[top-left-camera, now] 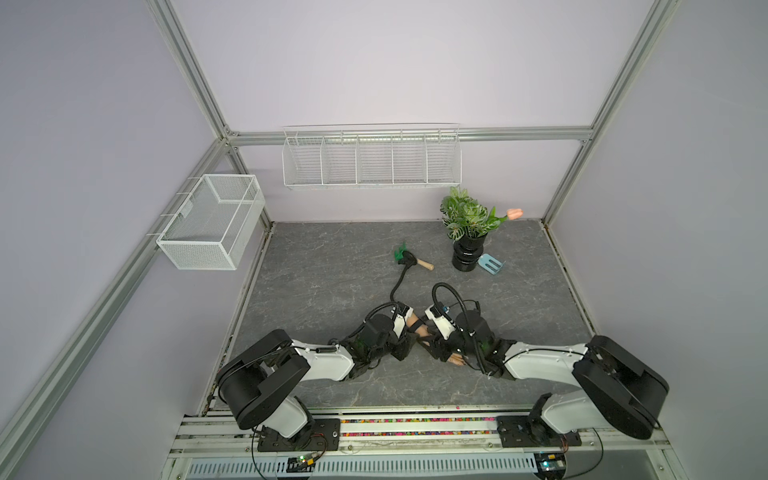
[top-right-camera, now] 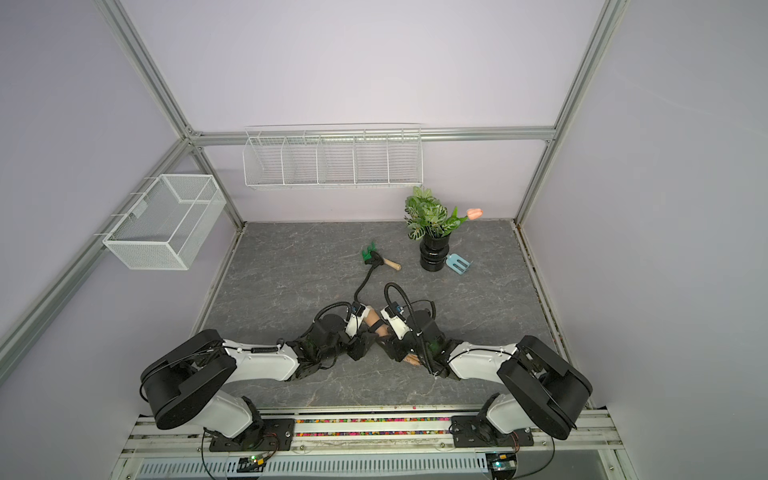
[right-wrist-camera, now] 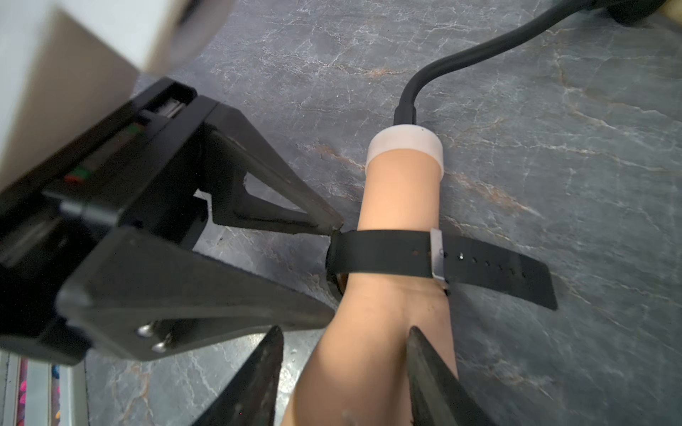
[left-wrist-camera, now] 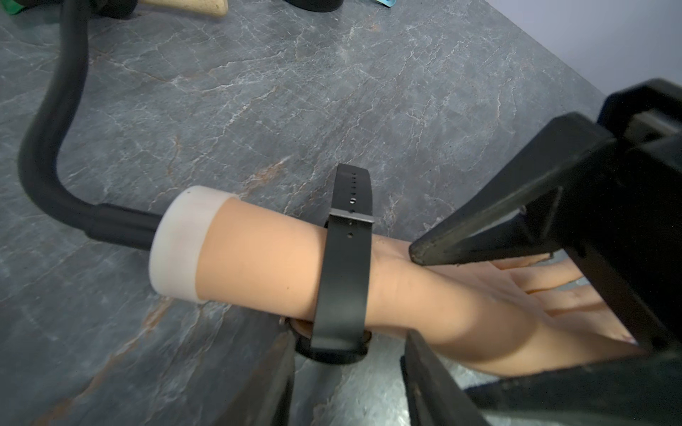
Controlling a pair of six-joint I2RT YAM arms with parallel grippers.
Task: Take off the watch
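The black watch [left-wrist-camera: 343, 284] sits around the wrist of a skin-coloured model hand [left-wrist-camera: 454, 305]. In the right wrist view, its strap [right-wrist-camera: 387, 252] runs through a metal buckle [right-wrist-camera: 437, 254], and the free end [right-wrist-camera: 504, 273] stands out past it. My left gripper is part open, its fingertips on either side of the watch case; whether they touch it I cannot tell. My right gripper is shut on the hand, one finger each side, beyond the watch on the palm side. Both grippers meet over the hand in the top left view [top-left-camera: 416, 321].
A black flexible tube [left-wrist-camera: 57, 127] runs from the hand's white cuff to a black base beside a green tool with a wooden handle [top-left-camera: 425, 265]. A black plant vase [top-left-camera: 465, 256] and blue fork [top-left-camera: 490, 263] stand farther back. The table's left side is clear.
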